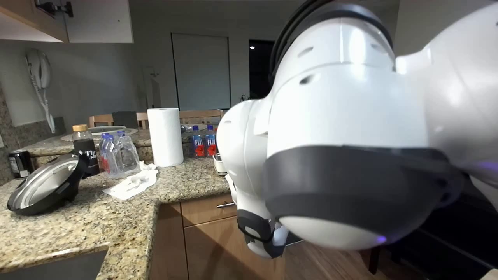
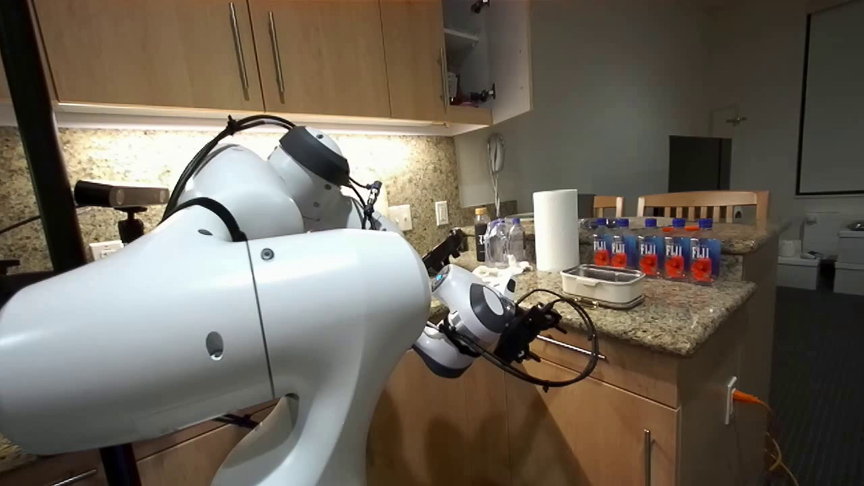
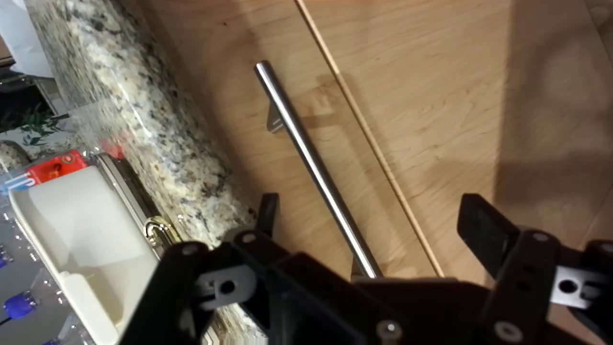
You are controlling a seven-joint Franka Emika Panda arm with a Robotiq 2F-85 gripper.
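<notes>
A silver bar handle (image 3: 322,172) on a light wood drawer front (image 3: 437,115) crosses the middle of the wrist view. My gripper stands open around its line, one finger to each side in that view, with nothing held. Whether the fingers reach the handle's depth cannot be told. In exterior view 2 the black gripper (image 2: 530,332) is in front of the drawer, close to the handle (image 2: 571,347). In exterior view 1 the arm hides the gripper, while the left end of the handle (image 1: 226,205) shows.
The granite counter edge (image 3: 155,120) runs close beside the gripper. On the counter sit a white lunch box (image 2: 603,285), several water bottles (image 2: 648,255) and a paper towel roll (image 2: 555,231). A dark lid (image 1: 44,184) leans farther left. A cable loop (image 2: 587,372) hangs from the wrist.
</notes>
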